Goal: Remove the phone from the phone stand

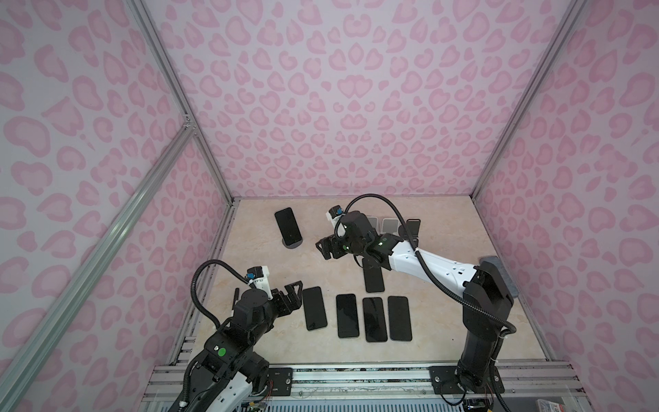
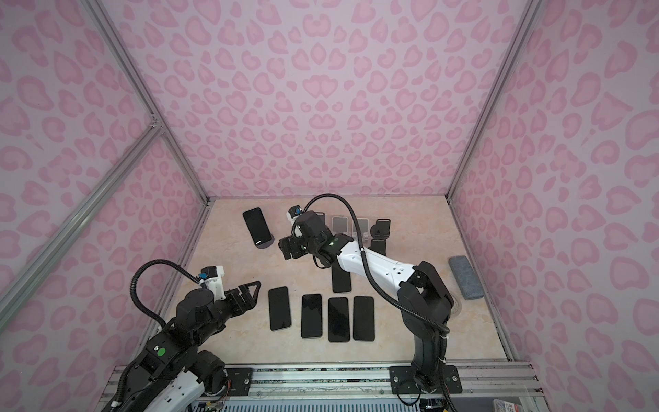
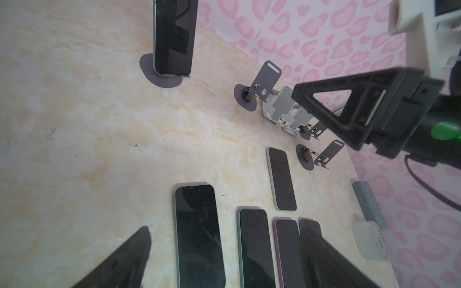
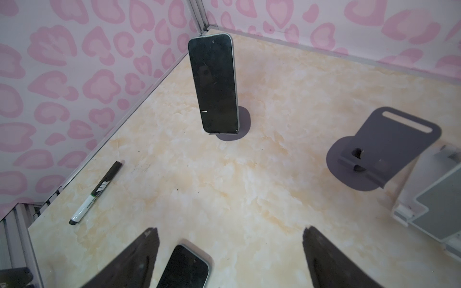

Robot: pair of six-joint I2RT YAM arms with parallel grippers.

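Observation:
A dark phone leans upright on a grey phone stand at the back left of the table. The same phone shows in the top left view, its stand mostly hidden behind it. My right gripper is open and empty, to the right of the phone and apart from it. My left gripper hangs open over the front left, beside a flat phone, with nothing between its fingers.
Several other phones lie flat along the front, such as this one. An empty stand and a white rack are at the back right. A marker pen lies by the left edge. Between the phone and my right gripper the table is clear.

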